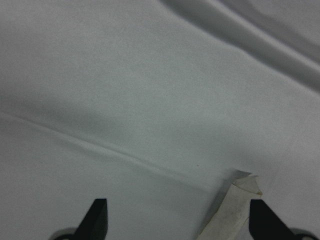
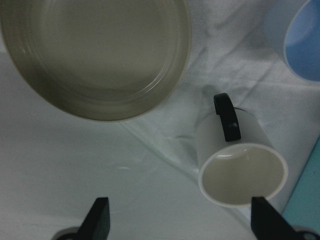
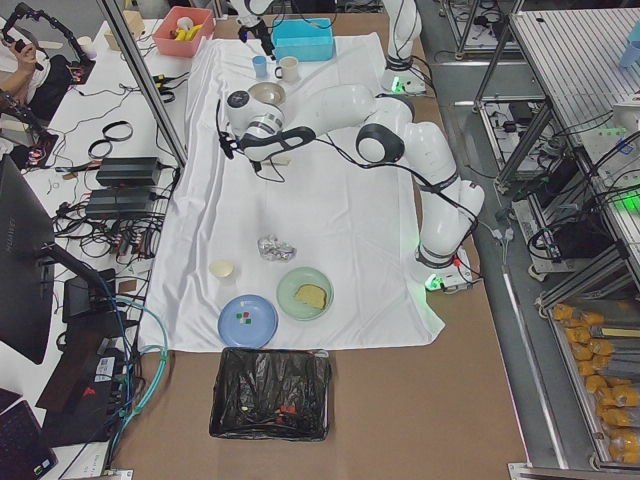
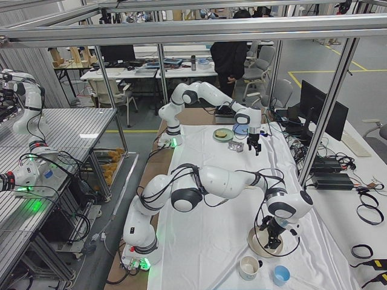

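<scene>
My left gripper [image 4: 254, 147] hangs open over the white cloth [image 3: 220, 190]; its wrist view shows a strip of tape [image 1: 225, 212] between and below the fingertips. My right gripper [image 4: 272, 238] is open, above a beige bowl [image 2: 95, 55], a white mug with a black handle [image 2: 210, 140] and a light-blue cup [image 2: 277, 30]. Both grippers show nothing held. The mug stands between bowl and cup on the cloth.
At the other end lie a blue plate [image 3: 235, 325], a green plate [image 3: 290, 300] with a yellow piece, crumpled foil [image 3: 276, 248] and a cream cup [image 3: 222, 268]. Beyond is a black-lined bin [image 3: 270, 395]. A teal bin [image 3: 305, 42] stands at the far end.
</scene>
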